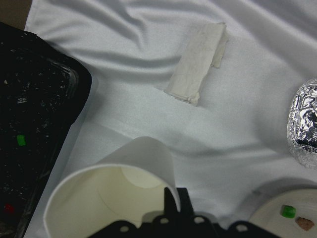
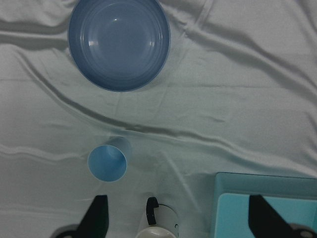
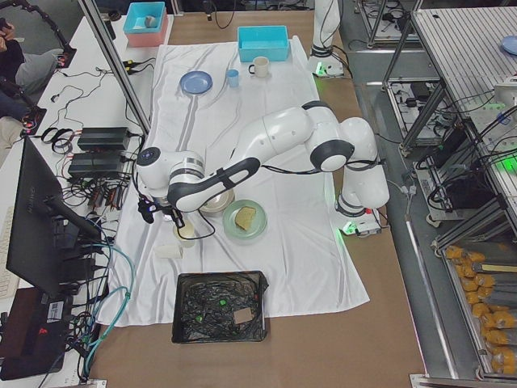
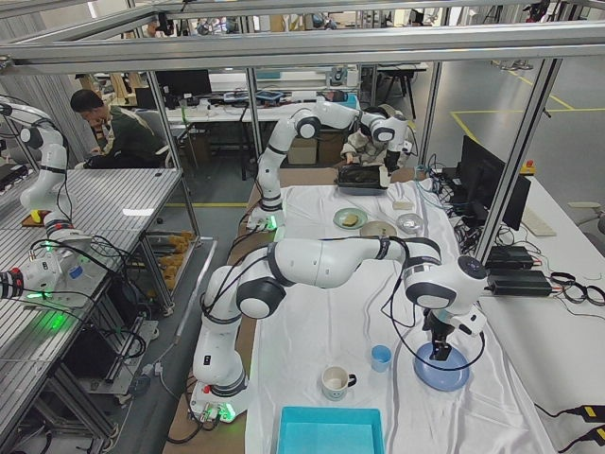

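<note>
A white cup (image 1: 114,193) lies in the lower left of the left wrist view, with my left gripper shut on its rim. A folded white paper strip (image 1: 195,62), a foil item (image 1: 304,124) and a plate (image 1: 270,210) with small green and brown pieces are near it. In the right wrist view my right gripper stands open above a mug (image 2: 158,223), beside a blue cup (image 2: 106,162) and below a blue plate (image 2: 118,44) in the picture.
A black lined tray (image 3: 218,307) sits at the cloth's near end. A green plate (image 3: 245,232) holds a yellow piece. A turquoise bin (image 3: 262,44) stands at the far end. The cloth's middle is fairly clear.
</note>
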